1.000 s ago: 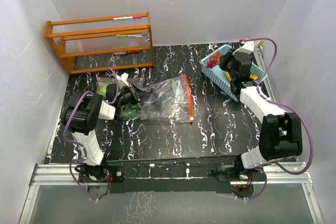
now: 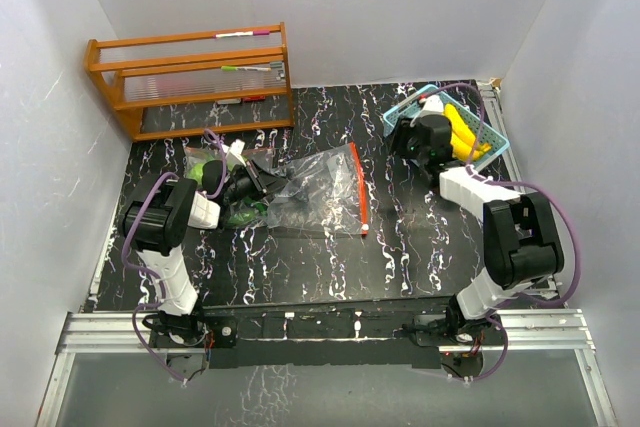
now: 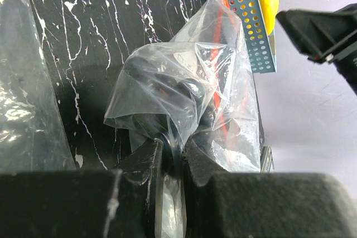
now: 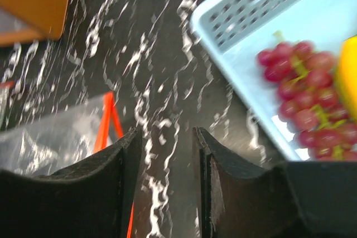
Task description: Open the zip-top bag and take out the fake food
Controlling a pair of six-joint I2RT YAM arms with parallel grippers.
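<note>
A clear bag (image 2: 310, 202) with a red-orange zip edge (image 2: 361, 187) lies flattened mid-table. My left gripper is shut on its gathered plastic, and the film bunches up above the fingers. The zip edge runs upward through the left wrist view. Beside the blue basket (image 2: 408, 152), on its table side, hangs my right gripper, part open, with bare table showing between its fingers. Red grapes (image 4: 309, 85) and yellow food (image 2: 462, 137) lie in the basket. Green food (image 2: 245, 212) shows under the left gripper, partly hidden by it.
At the back left stands a wooden rack (image 2: 200, 64) holding several markers. Clear film (image 3: 25, 98) also shows at the left wrist view's edge. Open marble table (image 2: 400, 237) lies between the zip edge and the right arm.
My right gripper has moved left from above the basket to its near-left side. The yellow food now shows more in the basket. The left arm and the bag look unmoved.
</note>
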